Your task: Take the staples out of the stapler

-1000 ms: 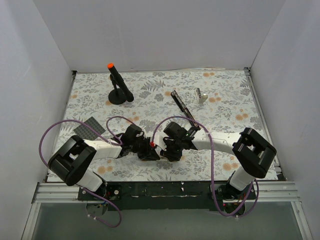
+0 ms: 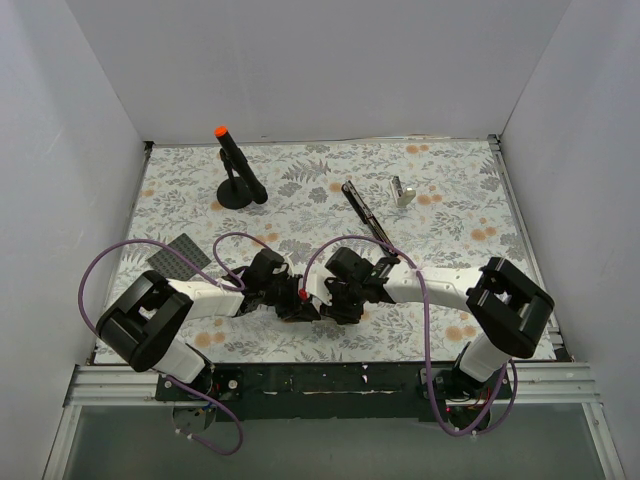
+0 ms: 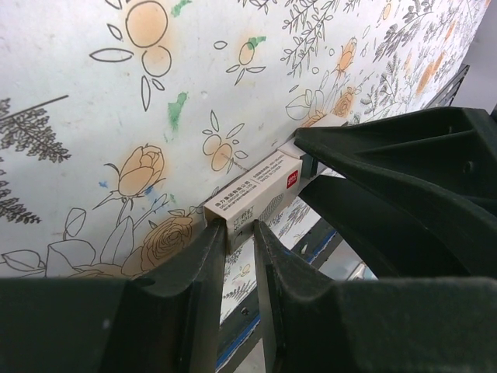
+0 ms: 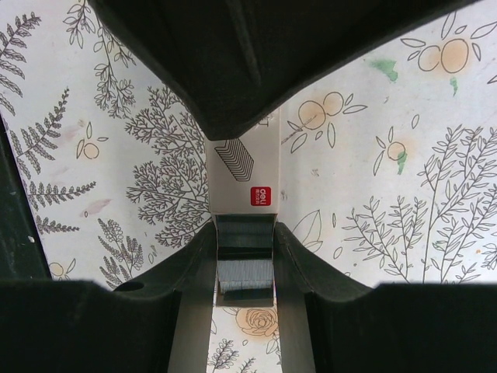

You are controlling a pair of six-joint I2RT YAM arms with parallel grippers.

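A small white box of staples with a red label lies on the floral mat, mostly hidden between the grippers in the top view. My left gripper is at one end of it, fingertips on the body; whether they grip is unclear. My right gripper is shut on the staple box at its dark end section, where a strip of silver staples point(image 4: 245, 272) shows between the fingers. In the left wrist view the right gripper's black body covers that far end.
A black stand with an orange-tipped bar point(image 2: 240, 170) stands at the back left. A long black strip point(image 2: 362, 210) and a small pale object point(image 2: 402, 192) lie at the back right. A grey pad point(image 2: 178, 255) lies left. The far mat is otherwise clear.
Both arms look almost still in the top view; the right arm has shifted very slightly.
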